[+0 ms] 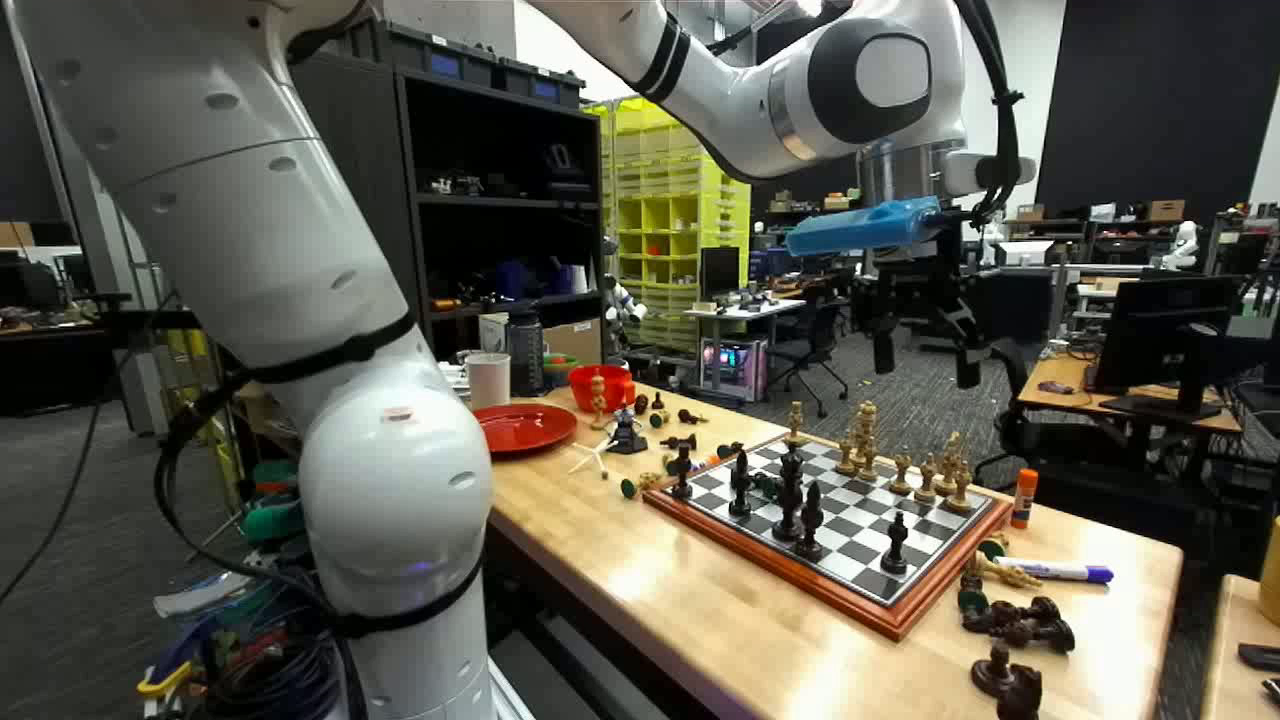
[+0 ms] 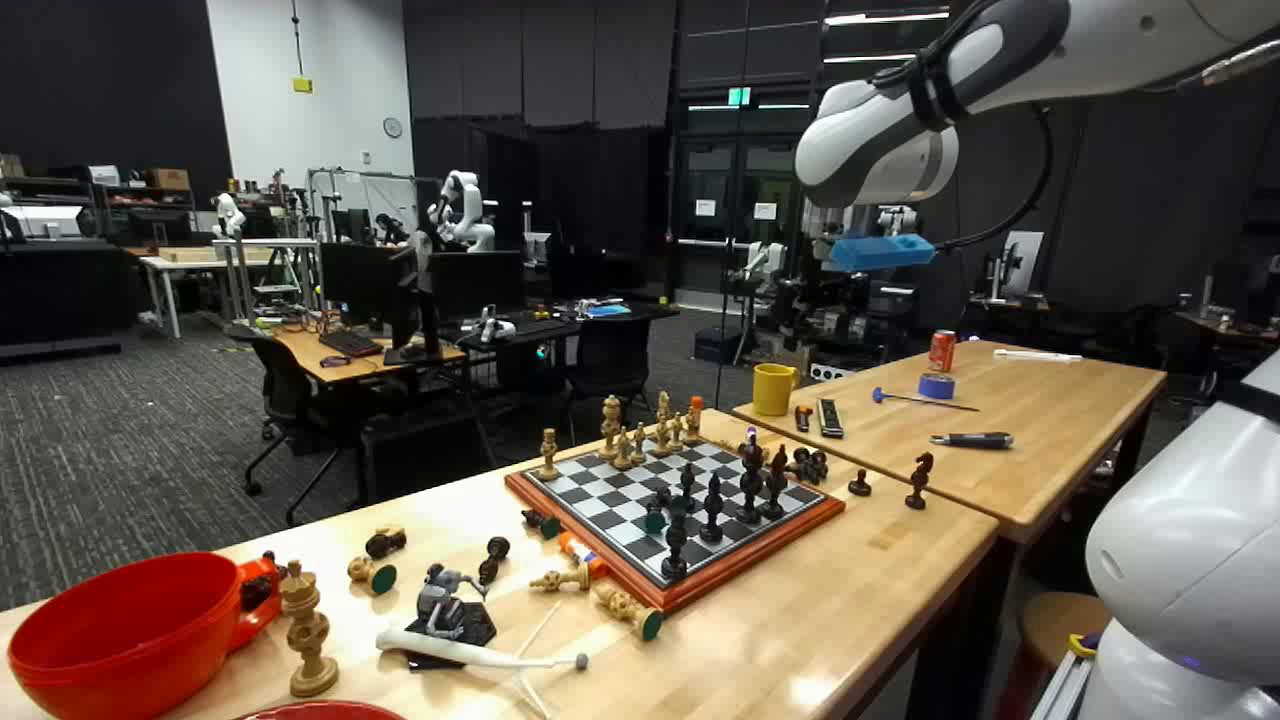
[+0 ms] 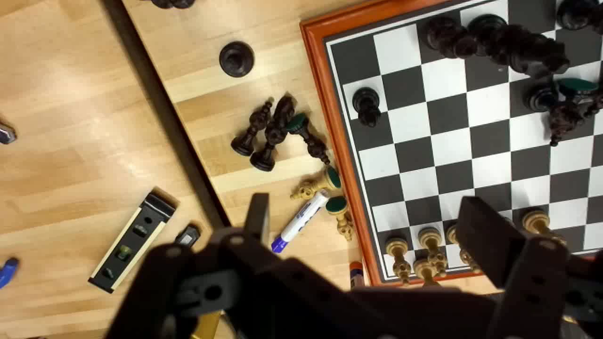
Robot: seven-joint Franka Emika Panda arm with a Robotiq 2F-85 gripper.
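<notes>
My gripper (image 1: 925, 360) hangs open well above the far side of the table, with nothing between its fingers. In the wrist view its two fingers (image 3: 258, 217) stand wide apart over the edge of the chessboard (image 3: 314, 62). Dark pieces and tan pieces stand on the board's two sides; a lone black pawn (image 3: 367, 105) stands near one corner, and a dark piece with a green base (image 2: 655, 518) lies toppled on the board. Beside the frame several dark pieces (image 3: 277, 133) and a tan piece (image 3: 309, 187) lie on their sides, near a purple-capped marker (image 3: 299, 221).
A red bowl (image 2: 126, 636), a red plate (image 1: 524, 428), a figurine (image 2: 441, 606) and loose pieces crowd one table end. A glue stick (image 1: 1023, 498) stands by the board. The second table holds a yellow mug (image 2: 774, 389) and tools. Bare wood lies along the near edge.
</notes>
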